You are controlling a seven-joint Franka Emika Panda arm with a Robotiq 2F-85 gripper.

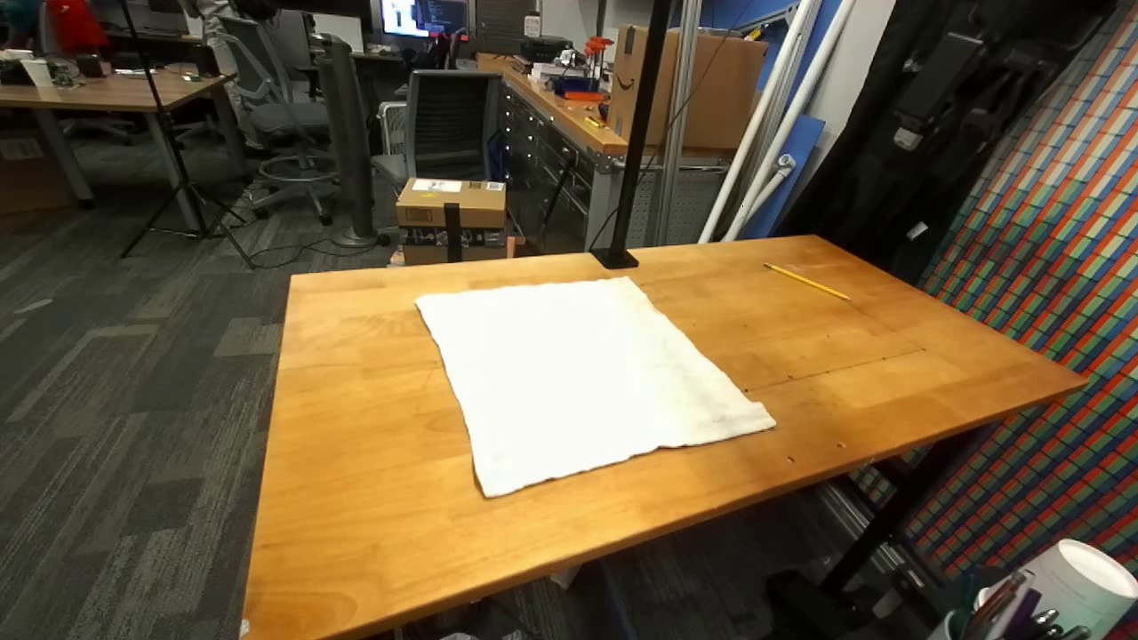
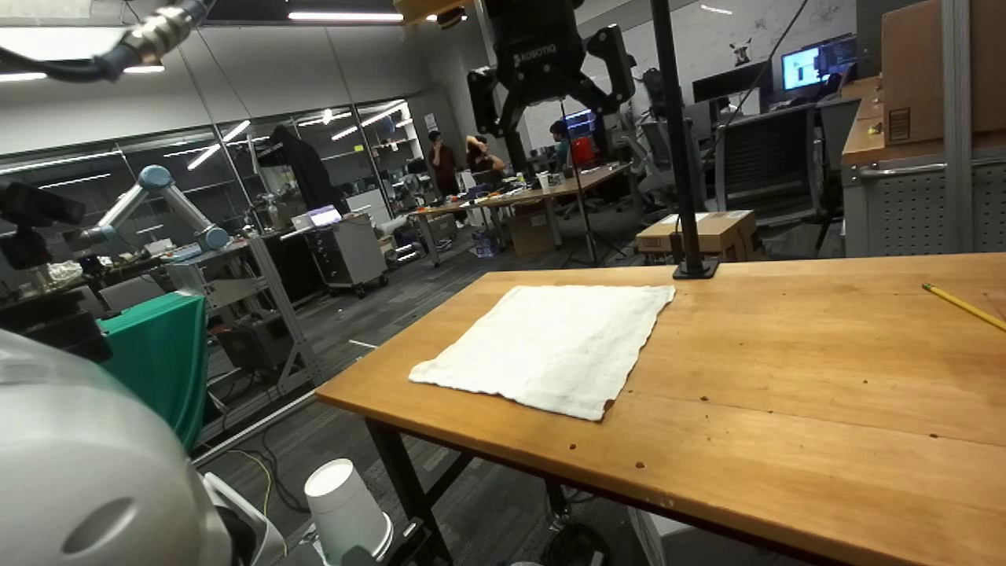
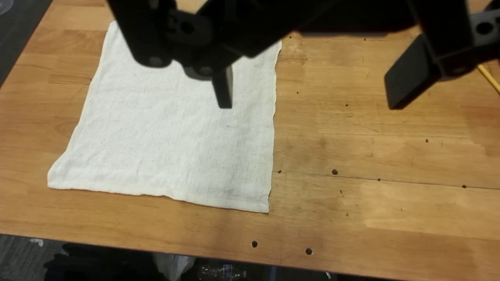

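A white cloth [image 1: 576, 384] lies spread nearly flat on the wooden table [image 1: 352, 512], with slightly uneven edges. In exterior view 2 the same cloth [image 2: 556, 344] covers the table's left part. My gripper [image 2: 566, 118] hangs well above the table there, its fingers wide apart and empty. From the wrist view, the gripper stands open over the cloth's right edge; one finger [image 3: 224, 91] appears against the cloth [image 3: 173, 126], the other against bare wood. The top of the cloth is partly hidden by the gripper.
A yellow pencil [image 1: 807, 282] lies toward the far right of the table. A black post [image 1: 615, 256] stands at the back edge, close behind the cloth. Bare wood extends right of the cloth, with several small holes.
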